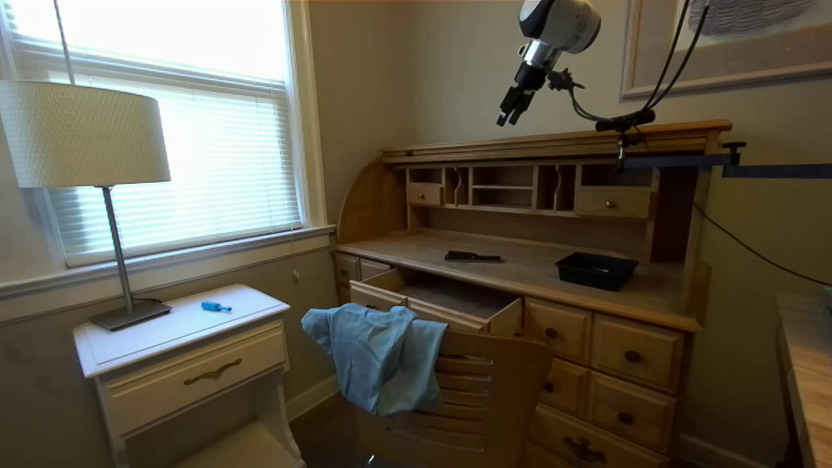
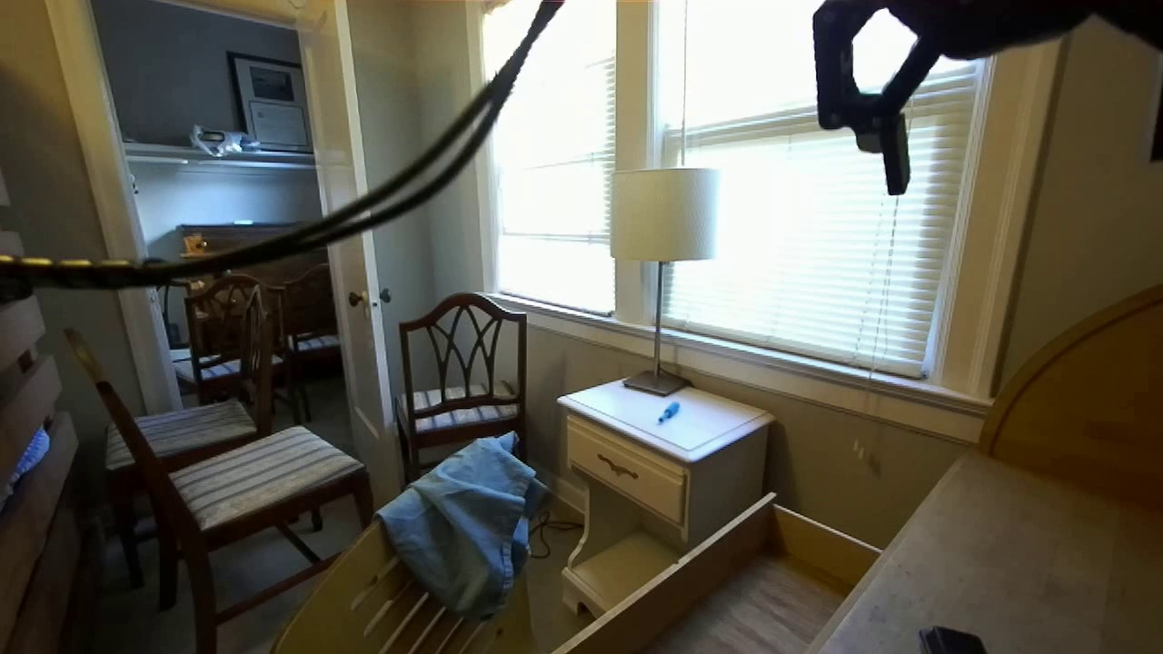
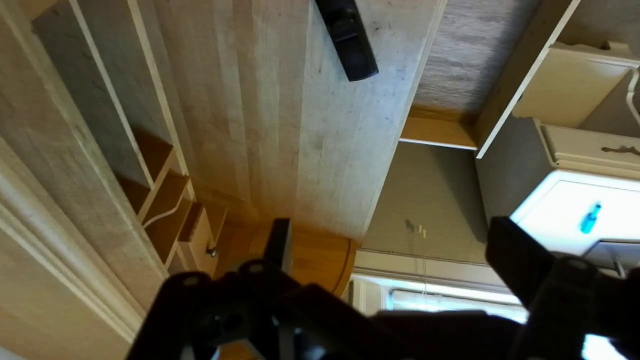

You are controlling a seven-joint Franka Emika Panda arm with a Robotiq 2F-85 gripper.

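My gripper hangs high above the desk, clear of everything, its fingers spread. In the wrist view the gripper shows wide open with nothing between its fingers. On the desktop lies a black, long-handled object, perhaps a brush; part of it shows in the wrist view. A black tray stands to its right on the desk. The desk's drawer is pulled out and looks empty. A small blue object rests on the white nightstand. Over the chair back hangs a light blue cloth.
A tall lamp stands on the nightstand by the window. The wooden chair is close in front of the open drawer. A camera on a bar juts in at the right, near the arm. Free desktop lies around the black object.
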